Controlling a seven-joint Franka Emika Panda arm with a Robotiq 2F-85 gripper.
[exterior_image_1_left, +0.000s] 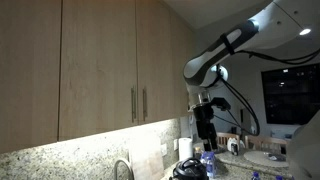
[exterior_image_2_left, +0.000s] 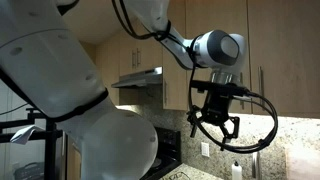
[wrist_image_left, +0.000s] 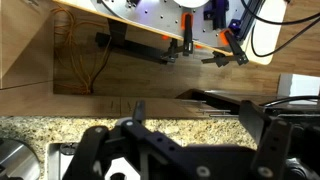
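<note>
My gripper hangs from the arm, pointing down, in front of the wooden wall cabinets. Its dark fingers stand wide apart in the wrist view, the left finger well clear of the right one, and nothing shows between them. In the second exterior view the black gripper is high above the counter, in front of the wall cabinets. Below it the wrist view shows a brown wooden surface and a strip of speckled counter.
Black and red tool-like items lie along the wrist view's top edge. A dark object and a blue-labelled bottle stand low in the first exterior view, right of the faucet. A white bottle stands by the backsplash.
</note>
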